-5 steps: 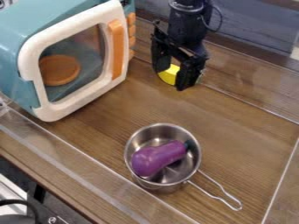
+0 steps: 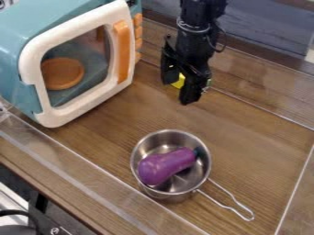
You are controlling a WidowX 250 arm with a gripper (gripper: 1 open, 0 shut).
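The black gripper (image 2: 182,84) is at the top middle of the camera view, pointing down with its fingers apart, in front of a yellow object (image 2: 178,81) that it largely hides. A steel saucepan (image 2: 185,188) stands at the lower middle with a purple eggplant (image 2: 164,166) lying inside and its handle toward the lower right.
A blue toy microwave (image 2: 54,106) with an orange plate (image 2: 61,73) inside fills the upper left. A wall lies along the back. The wooden counter (image 2: 245,138) is clear in the middle and right.
The gripper and arm have shifted slightly left and down over the yellow object, covering more of it. The pan and eggplant are unchanged.
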